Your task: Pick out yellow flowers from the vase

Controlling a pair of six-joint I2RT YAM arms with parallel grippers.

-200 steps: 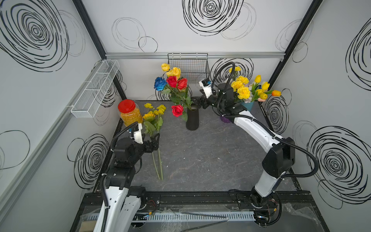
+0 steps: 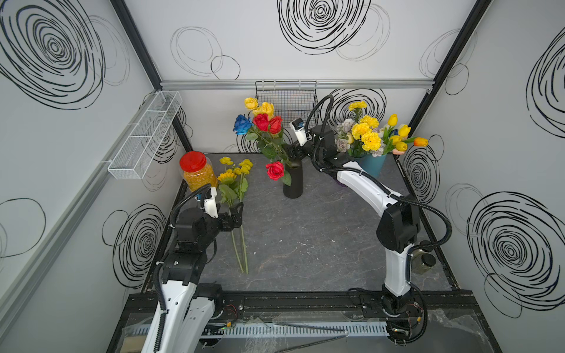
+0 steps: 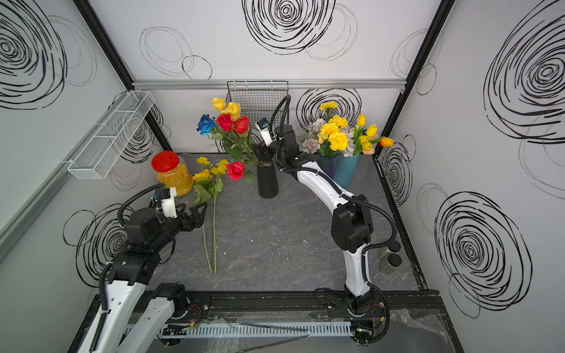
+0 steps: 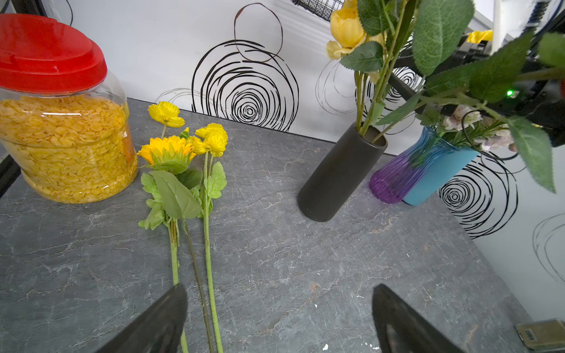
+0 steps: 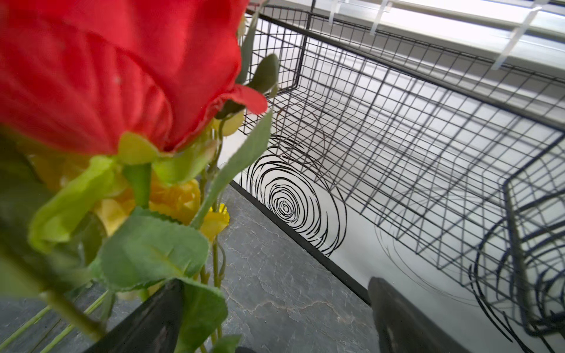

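Observation:
The black vase [image 2: 293,181] stands upright with red, blue and yellow flowers leaning left out of it. Its yellow flowers [image 2: 264,110] are at the back, above the red roses [image 2: 269,122]. Just over the vase's mouth, my right gripper [image 2: 294,151] is at the stems; in the right wrist view its fingers are open, with leaves [image 5: 153,250] by the left finger. My left gripper is open and empty, above the table. Several loose yellow flowers [image 4: 182,147] lie left of the vase, their stems reaching toward the left gripper.
A red-lidded jar [image 2: 198,170] stands at the back left. Behind the vase hangs a black wire basket [image 5: 412,111]. Two more vases, purple [image 4: 400,173] and teal [image 2: 372,164], hold flowers at the back right. The table's middle [image 2: 317,235] is clear.
My right gripper has moved left from beside the vase to the stems above its mouth. The low red rose and nearby flowers have shifted slightly. My left arm has stayed still.

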